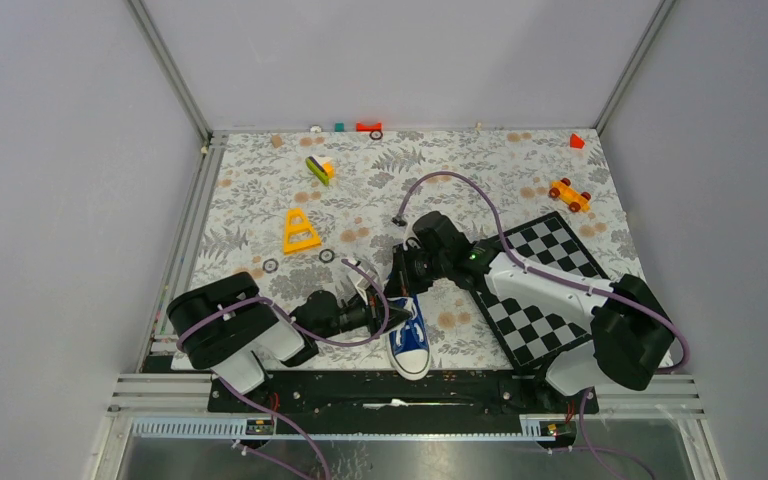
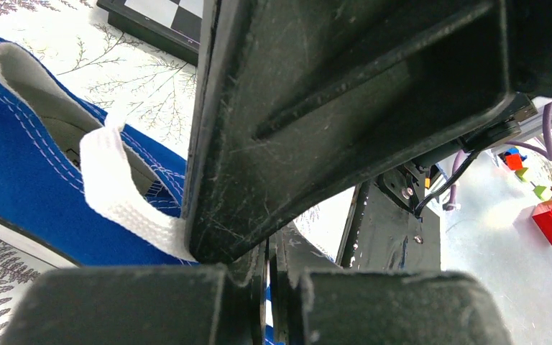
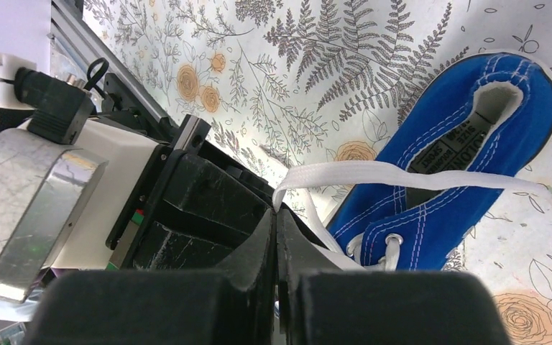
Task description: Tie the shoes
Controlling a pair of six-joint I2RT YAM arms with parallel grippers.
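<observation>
The blue shoe [image 1: 410, 345] lies with its white toe towards the front edge; in the right wrist view the shoe's heel [image 3: 539, 108] and open collar show. My right gripper is shut on a white lace [image 3: 374, 172], which crosses the collar to a loose, frayed tip at the right. In the left wrist view the same lace [image 2: 111, 180] runs up to the right gripper's dark finger [image 2: 273, 144]. Over the eyelets, my left gripper is shut; whether lace sits between its fingers is hidden. Both grippers are very close together above the shoe.
A black-and-white checkerboard [image 1: 540, 300] lies under the right arm. To the left are a yellow triangular piece [image 1: 300, 232] and small dark rings [image 1: 271, 266]. A yellow toy car [image 1: 569, 195] stands at the back right. The table's back middle is mostly clear.
</observation>
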